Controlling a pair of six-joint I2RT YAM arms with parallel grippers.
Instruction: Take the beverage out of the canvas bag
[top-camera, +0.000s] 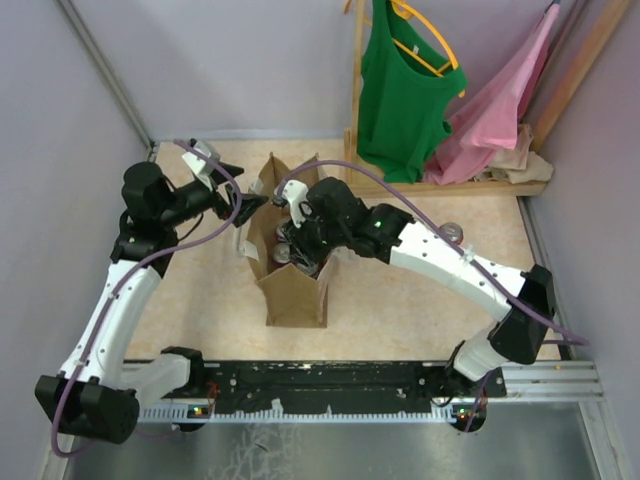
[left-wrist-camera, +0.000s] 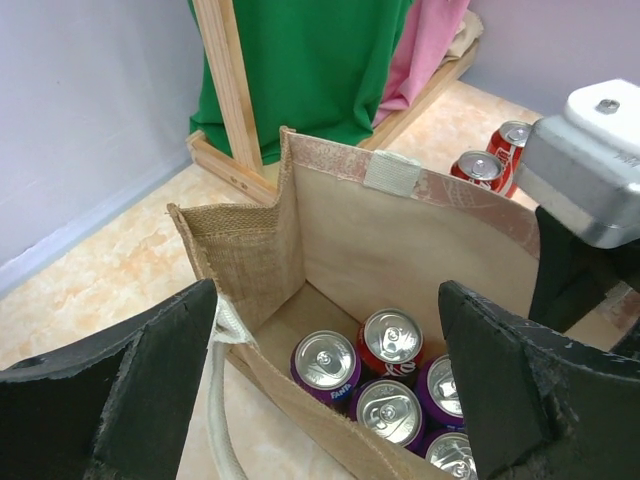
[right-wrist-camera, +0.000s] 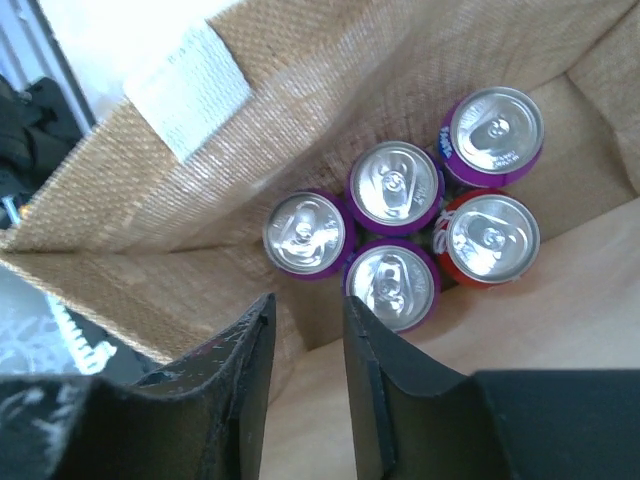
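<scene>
The brown canvas bag (top-camera: 297, 304) stands open-topped in the middle of the table. Several upright cans sit on its floor: purple ones such as this purple can (right-wrist-camera: 395, 187), plus one red can (right-wrist-camera: 490, 237). My right gripper reaches down into the bag, its fingers parted and nothing between them; a purple can (right-wrist-camera: 392, 285) lies just ahead of the tips. At the bag's left side my left gripper is wide open. The bag's near rim and white handle (left-wrist-camera: 226, 400) show across its gap; whether a finger touches the bag I cannot tell.
Two red cans, a nearer red can (left-wrist-camera: 478, 168) and one behind it, stand outside the bag to the right. A wooden frame (top-camera: 470, 187) with a green top (top-camera: 415, 100) and pink cloth (top-camera: 490, 110) is at the back. The front-right tabletop (top-camera: 400, 320) is clear.
</scene>
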